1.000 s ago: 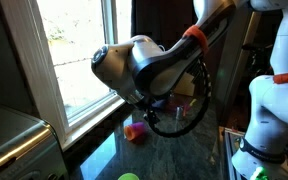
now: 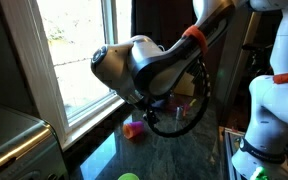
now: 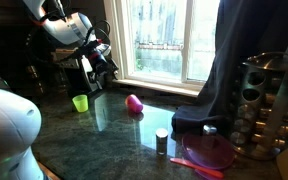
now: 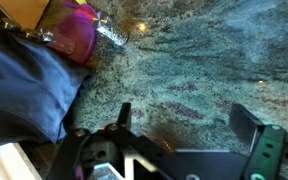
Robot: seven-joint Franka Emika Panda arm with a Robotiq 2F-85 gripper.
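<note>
My gripper is open above the dark stone counter, its two fingers far apart with only bare countertop visible between them. In exterior view 2 the gripper (image 3: 112, 72) hangs at the left, between a green cup (image 3: 80, 103) and a pink cup (image 3: 134, 104). The pink cup lies tipped on its side and the green one stands upright. From exterior view 1, the pink cup (image 2: 133, 130) shows below the arm, while the green cup (image 2: 129, 177) is cut off by the bottom edge.
A silver-topped shaker (image 3: 162, 141), a pink plate (image 3: 210, 152) with a red-handled utensil (image 3: 198, 168), and a metal rack of jars (image 3: 252, 105) occupy the right side. A dark curtain (image 3: 198, 70) drapes onto the counter by the window. Mid-counter is mostly clear.
</note>
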